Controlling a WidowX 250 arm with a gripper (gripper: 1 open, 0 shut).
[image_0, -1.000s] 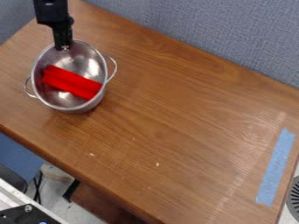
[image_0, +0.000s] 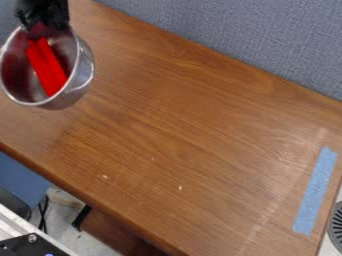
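A steel pot (image_0: 71, 84) is at the upper left of the wooden table, tilted, with a red block (image_0: 46, 66) inside it. My black gripper (image_0: 43, 22) is at the pot's top rim, cut off by the frame's edge; its fingers are too dark and small to show what is between them.
The wooden table (image_0: 201, 150) is clear across the middle and right. A blue tape strip (image_0: 315, 190) lies near the right edge. A grey padded wall (image_0: 254, 40) runs along the back.
The gripper and pot have moved left and up toward the frame's corner, and the red block has moved with the pot, now standing more steeply in view.
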